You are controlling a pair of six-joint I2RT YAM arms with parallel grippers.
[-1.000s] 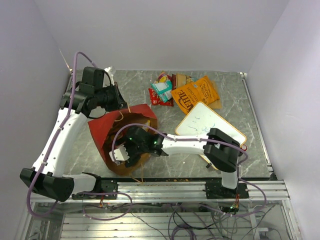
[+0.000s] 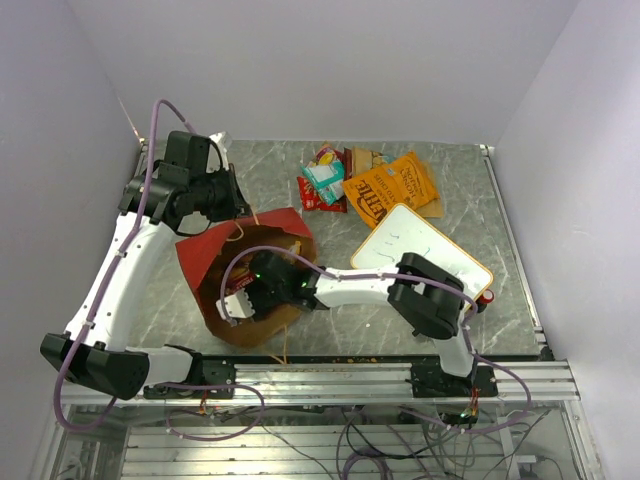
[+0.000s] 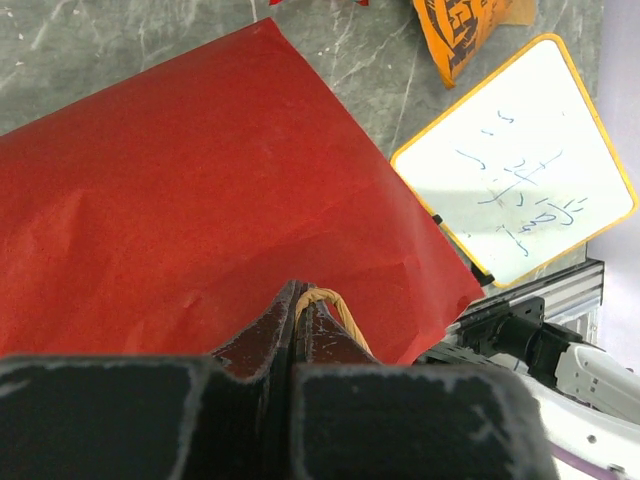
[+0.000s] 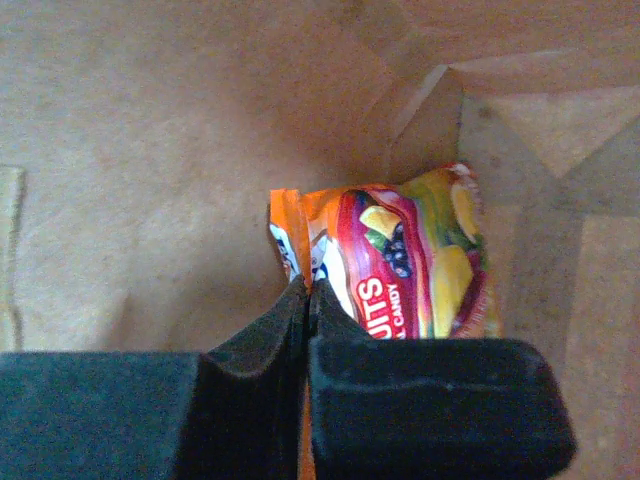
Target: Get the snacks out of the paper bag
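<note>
In the right wrist view a colourful fruit candy packet (image 4: pixel 405 255) lies inside the brown paper bag. My right gripper is shut on the packet's orange end, which is pinched into a fold, and the gripper hides its lower part. From above, the bag (image 2: pixel 205 245), red outside, lies on its side with my right arm reaching into it. My left gripper is shut on the bag's twisted paper handle (image 3: pixel 343 312) at the upper edge.
At the back of the table lie an orange pouch (image 2: pixel 385 190), a teal packet (image 2: pixel 325 177) and a red packet (image 2: pixel 310 195). A whiteboard (image 2: pixel 425 255) rests on the right. Grey table shows between the bag and the whiteboard.
</note>
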